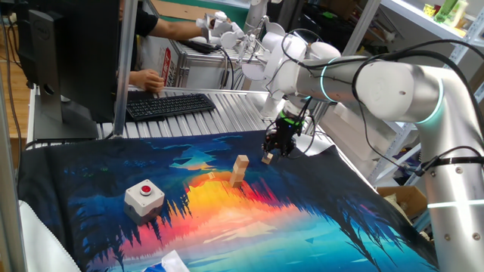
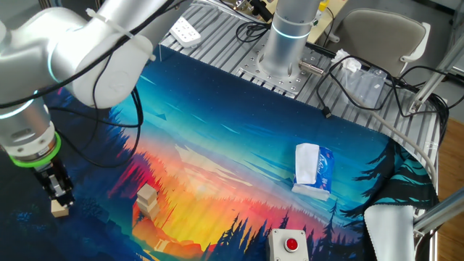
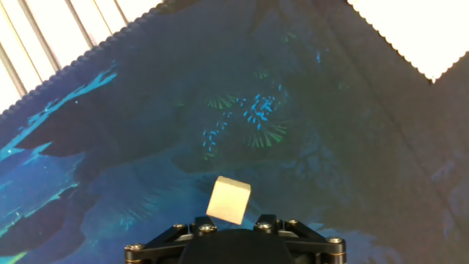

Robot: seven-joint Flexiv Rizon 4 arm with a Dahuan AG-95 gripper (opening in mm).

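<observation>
A small pale wooden cube point(image 3: 229, 199) rests on the dark part of the printed mat, just ahead of the fingertips in the wrist view. My gripper is open, its two black fingers apart at the bottom edge. From the side, the gripper point(image 1: 278, 151) hangs low over the mat right by that cube point(image 1: 268, 159). Whether the fingers touch the cube cannot be told. Nearer the mat's middle stands an upright stack of wooden blocks point(image 1: 239, 172), seen also as a stack point(image 2: 147, 200) in the second exterior view.
A grey box with a red button point(image 1: 144, 199) stands on the mat. A blue and white tissue pack point(image 2: 313, 171) lies farther off. A keyboard point(image 1: 170, 106) and monitor point(image 1: 76, 60) are beyond the mat's edge, where a person's hand point(image 1: 147, 80) rests. Much of the mat is bare.
</observation>
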